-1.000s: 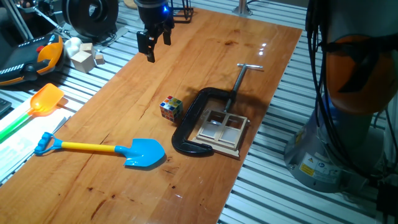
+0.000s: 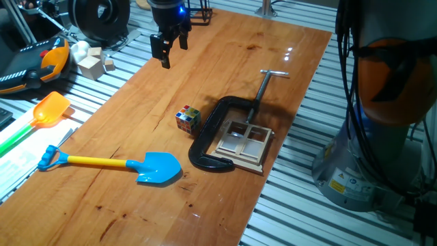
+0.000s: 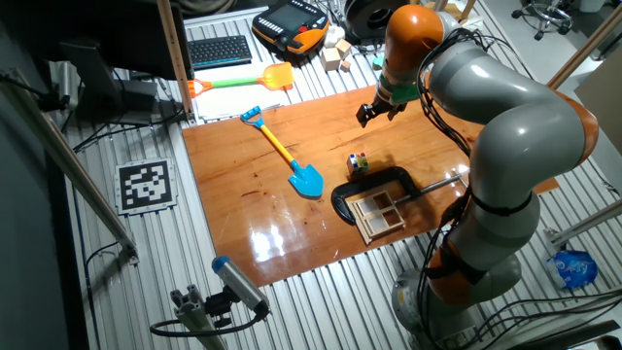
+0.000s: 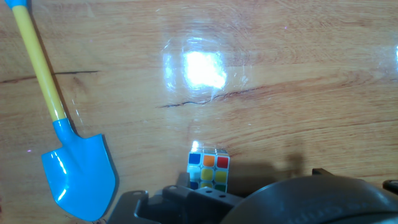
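My gripper (image 2: 175, 57) hangs above the far part of the wooden table, its two dark fingers spread apart with nothing between them. On the table, clear of the gripper, sits a colourful puzzle cube (image 2: 188, 119); in the wrist view the gripper's dark body hides the lower part of this cube (image 4: 209, 168). Beside it lies a black C-clamp (image 2: 202, 145) around a small wooden window-like frame (image 2: 244, 144). A toy shovel with a blue blade (image 2: 158, 168) and yellow shaft rests flat nearer the front.
Off the table's left edge lie an orange shovel (image 3: 277, 77) with a green shaft, a teach pendant (image 3: 290, 26) and some wooden blocks (image 3: 330, 58). A keyboard (image 3: 218, 51) is behind. Bare wood (image 3: 233, 194) stretches around the blue shovel.
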